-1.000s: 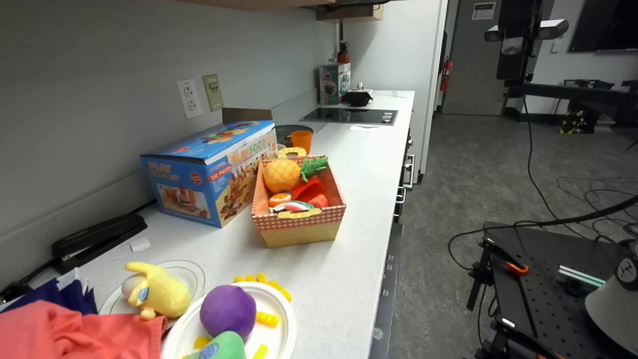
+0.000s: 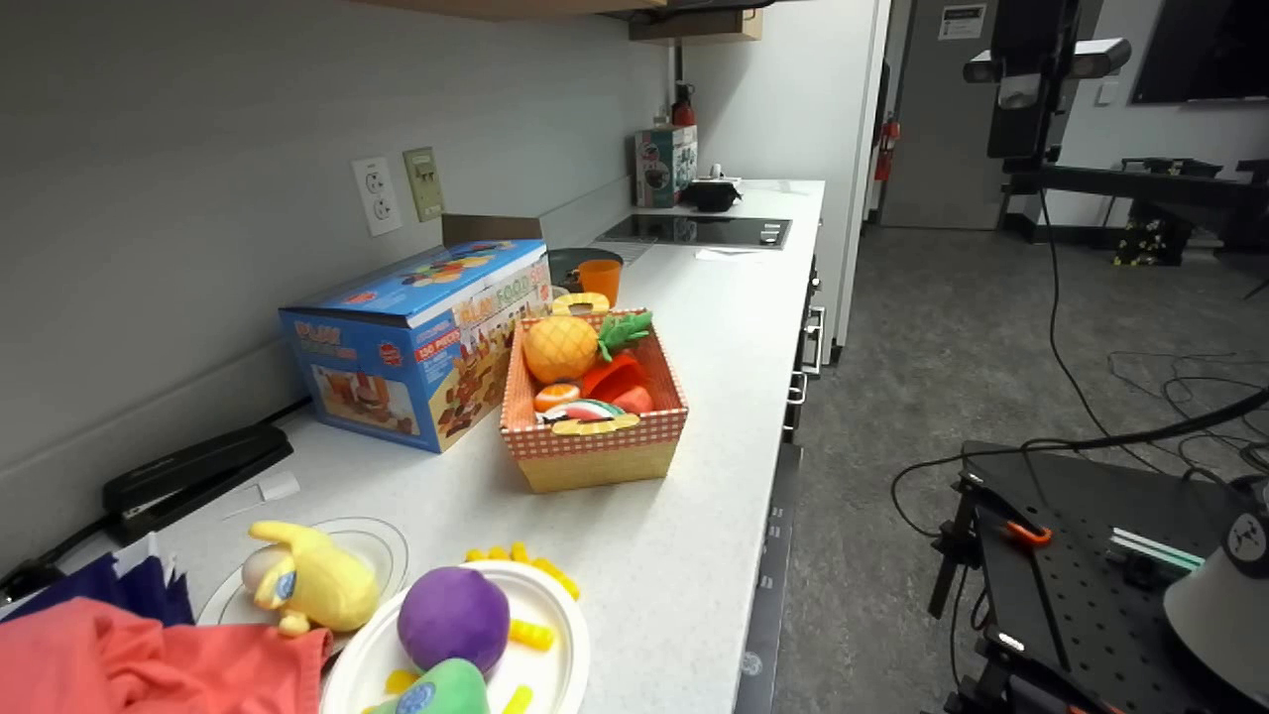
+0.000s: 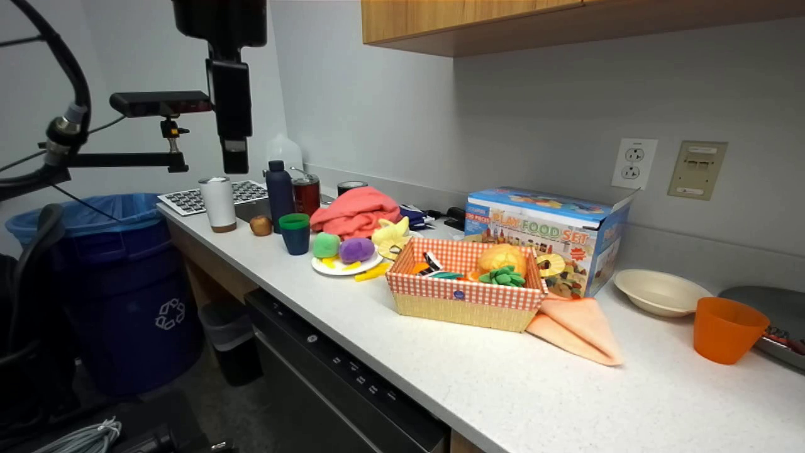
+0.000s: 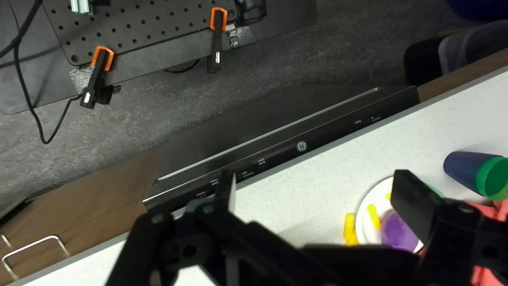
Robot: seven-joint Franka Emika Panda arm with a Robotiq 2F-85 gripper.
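High above the counter, my gripper stands open and empty, its two dark fingers wide apart in the wrist view. Exterior view 2 has the gripper hanging at upper left, clear of everything on the counter. A white plate at the counter's near end carries a purple plush toy, a green plush toy and yellow pieces. Beside it lies a yellow plush toy. The checked basket holds a toy pineapple, a watermelon slice and red and orange pieces.
Behind the basket stands the blue play food box. A salmon cloth, a blue-green cup and bottles crowd the far end. An orange cup and a beige bowl sit at right. Bare counter lies before the basket.
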